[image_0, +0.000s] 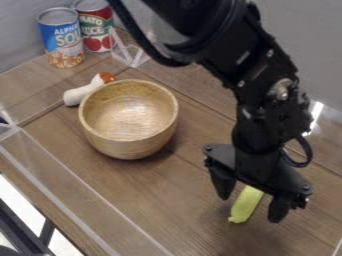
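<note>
My black gripper (251, 184) hangs over the right part of the wooden table, its fingers apart and pointing down. Beneath it, between and partly behind the fingers, lies a small yellow-green elongated object (243, 208); its far end is hidden by the gripper. To the left sits a round wooden bowl (128, 128), with nothing visible inside it.
A white object with an orange end (83, 92) lies behind the bowl. Two cans, a blue one (62, 40) and a red one (98, 22), stand at the back left. The front middle of the table (147, 200) is clear.
</note>
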